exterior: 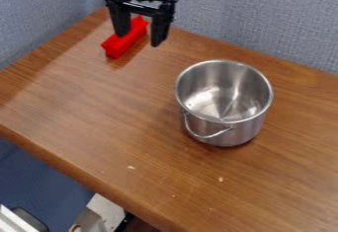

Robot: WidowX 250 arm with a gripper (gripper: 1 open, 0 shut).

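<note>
My black gripper (pixel 138 29) is open at the upper middle left, its left finger over a red block (pixel 119 44) that lies on the wooden table near the back and its right finger off to the block's right. Whether the fingers touch the block is not clear. A steel pot (pixel 224 103) with a wire handle stands on the right half of the table, empty inside.
The wooden table (pixel 99 117) has free room on the left, in front and at the right. Grey padded walls border the back and left. The table's front-left edge drops to a blue area with some white hardware below.
</note>
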